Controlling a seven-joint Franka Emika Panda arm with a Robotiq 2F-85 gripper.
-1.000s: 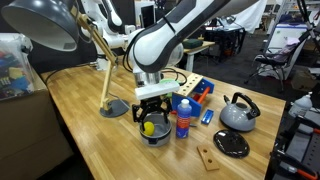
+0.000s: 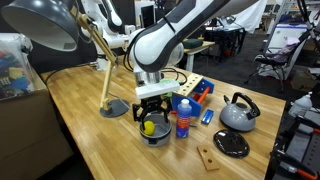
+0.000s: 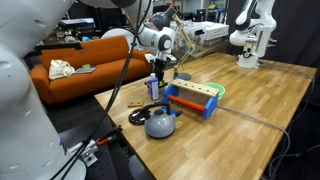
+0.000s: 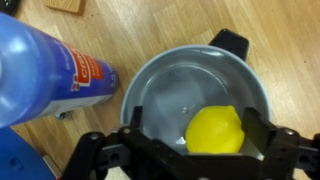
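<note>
A yellow rounded object lies inside a grey pot, against one side of it. My gripper is over the pot with its black fingers spread wide apart. Nothing is clasped between them; the yellow object shows in the gap, below or between the fingertips, and its exact height against them cannot be told. From the first exterior view the gripper points down at the pot, the yellow object at its left inside. In the second exterior view the gripper is small and the pot is mostly hidden.
A blue bottle stands close to the pot's right. Farther right are a kettle, a black lid and a wooden block. A blue rack stands behind. Table room is clear at the front left.
My gripper seems slightly lower or shifted over the pot, by very little. The pot, yellow object and bottle have stayed in place.
</note>
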